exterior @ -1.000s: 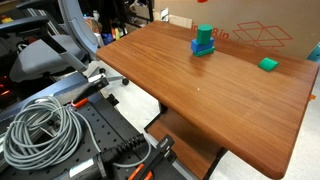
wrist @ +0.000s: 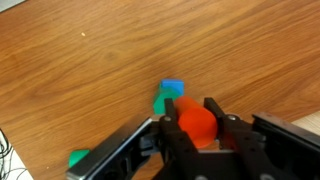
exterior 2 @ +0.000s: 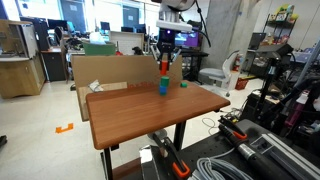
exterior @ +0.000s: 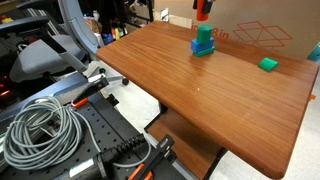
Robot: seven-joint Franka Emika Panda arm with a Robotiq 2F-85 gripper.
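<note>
A blue block stands on the wooden table with a green block on top of it. Directly over this stack hangs a red-orange piece; whether its lower end touches the green top I cannot tell. In the wrist view the round end of the red piece sits between the fingers of my gripper, which is shut on it. Part of the green block and the blue block show past it. Exterior view 2 has the gripper above the stack, upright.
A loose green piece lies on the table to one side of the stack. Much of the tabletop is bare. A cardboard panel stands behind it, and coiled cable lies off the table's front side.
The red piece has come down from the top edge of exterior view 1 toward the green block. The stack and the loose green piece have stayed put.
</note>
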